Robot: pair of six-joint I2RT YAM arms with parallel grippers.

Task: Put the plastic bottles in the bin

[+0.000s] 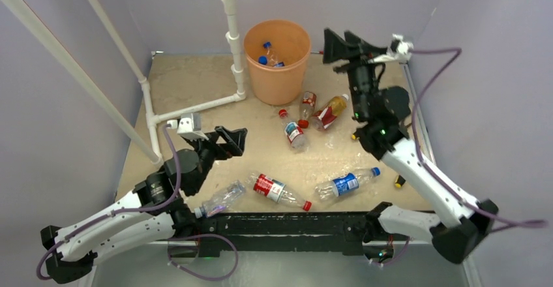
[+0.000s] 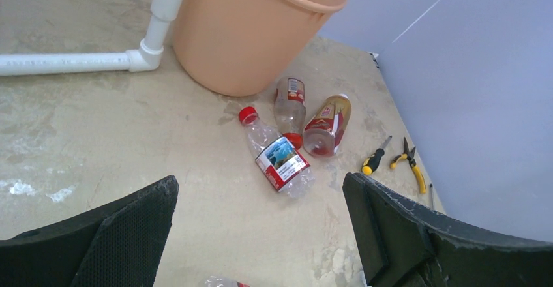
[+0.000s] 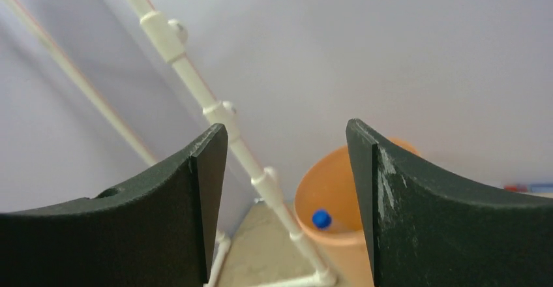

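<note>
The orange bin (image 1: pixel 274 85) stands at the back centre, bottles (image 1: pixel 263 60) inside. My left gripper (image 1: pixel 231 142) is open and empty above the floor at centre-left. My right gripper (image 1: pixel 342 47) is open and empty, raised right of the bin. A small red-capped bottle (image 1: pixel 291 128), an upturned bottle (image 1: pixel 307 107) and an amber bottle (image 1: pixel 330 113) lie in front of the bin. Nearer the front edge lie a clear bottle (image 1: pixel 222 198), a large red-label bottle (image 1: pixel 278 192) and a blue-label bottle (image 1: pixel 345 182).
White pipes (image 1: pixel 195 109) frame the left and back. Pliers (image 2: pixel 414 166) and screwdrivers (image 2: pixel 372 163) lie at the right, partly under my right arm in the top view. The middle floor is fairly clear.
</note>
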